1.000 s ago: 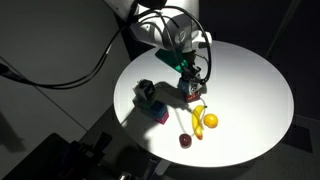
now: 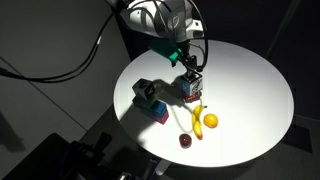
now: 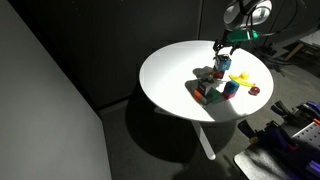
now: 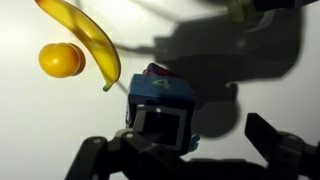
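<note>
A stack of cubes (image 2: 192,90) stands toward the far part of the round white table. In the wrist view its top is a blue cube (image 4: 162,92) marked 4, with a framed dark face toward the bottom of the view. My gripper is open, its two fingers apart, the left one overlapping the near part of the cube in view and the right one over bare table. In exterior view 2 the gripper (image 3: 229,48) hangs just above the stack (image 3: 222,65). Whether a finger touches the cube cannot be told.
A second group of dark, green, blue and red blocks (image 2: 152,106) is nearer the table's left side. A banana (image 2: 197,122), an orange (image 2: 210,121) and a small dark red round thing (image 2: 185,141) lie toward the front. The table's right part (image 2: 260,100) is clear.
The arm has moved slightly up and left in exterior view 1, and its hanging cable has shifted. The cube stack, fruit and other blocks look unmoved.
</note>
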